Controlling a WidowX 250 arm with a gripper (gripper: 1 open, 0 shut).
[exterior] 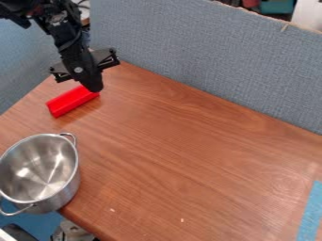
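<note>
The black gripper [90,85] hangs at the upper left, pointing down at the far end of a red block [71,101] that lies on the wooden table. Its fingertips are small and dark, partly hidden by the gripper's body; whether they touch the block or are shut cannot be made out.
A steel pot [36,173] with handles stands at the table's left front edge. Grey padded walls [201,56] border the back and left. A blue tape strip [310,209] is at the right. The middle and right of the wooden table [201,160] are clear.
</note>
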